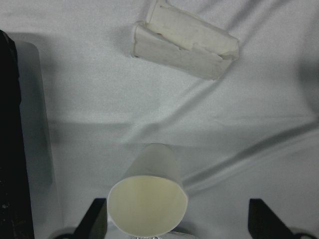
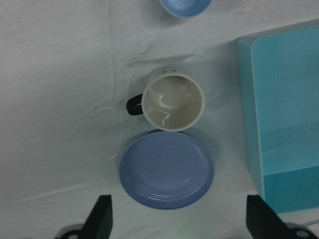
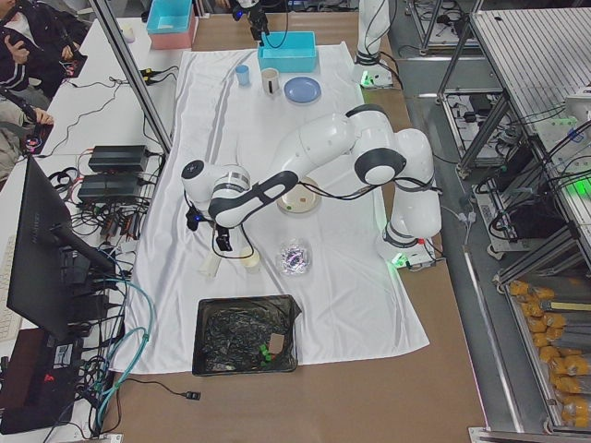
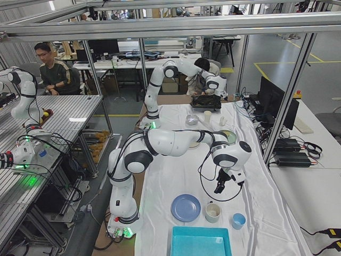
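Note:
My left gripper is open above a white paper cup [image 1: 147, 201], which sits between its fingertips in the left wrist view. A folded white paper bundle [image 1: 184, 45] lies beyond it. My right gripper stands open over the other end of the table, above a blue plate [image 2: 166, 169], a white mug [image 2: 154, 97] with dark handle, a blue cup [image 2: 184, 5] and a turquoise bin [image 2: 289, 99]. Whether the left fingers are level with the cup is unclear.
A black lined bin [image 3: 222, 337] stands at the near end of the white cloth. A clear bag of items [image 3: 295, 258] and a beige plate [image 3: 297, 205] lie mid-table, with a green plate [image 4: 230, 136] partly hidden. Monitors and cables line one side.

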